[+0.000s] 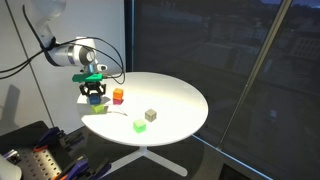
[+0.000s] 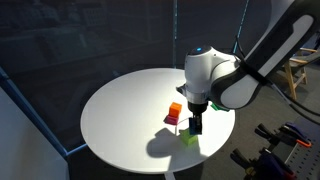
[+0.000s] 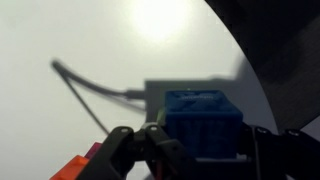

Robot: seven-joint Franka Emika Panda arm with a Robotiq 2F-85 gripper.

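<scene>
My gripper point(image 1: 93, 90) points down near the left edge of the round white table, shut on a blue block point(image 1: 95, 99). In the wrist view the blue block point(image 3: 203, 118) sits between the dark fingers and hides most of what lies under it. A light green block point(image 1: 99, 108) is directly below it; exterior view 2 shows the blue block point(image 2: 195, 126) just over the green one point(image 2: 189, 138). Whether the two touch cannot be told. Close by, an orange block point(image 1: 118, 93) rests on a pink block point(image 1: 118, 101).
Another green block point(image 1: 139, 126) and a grey-brown block point(image 1: 151, 115) stand apart near the table's middle. The right part of the white table point(image 1: 185, 100) is bare. The table's edge runs close to the gripper.
</scene>
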